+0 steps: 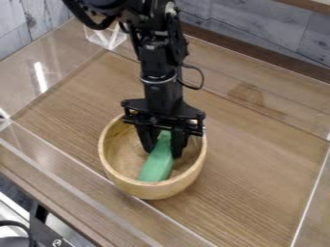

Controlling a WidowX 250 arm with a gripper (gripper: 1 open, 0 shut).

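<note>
My black gripper (162, 133) reaches down from the top into a round tan bowl (122, 165), its fingers low inside the bowl's back half. It is shut on a green object (158, 166), an elongated thing slanting toward the bowl's front. The fingers hide the object's upper end.
The wooden table (252, 178) is bare to the left and right of the bowl. A clear plastic item (106, 35) lies at the back left. Black cables show at the lower left corner.
</note>
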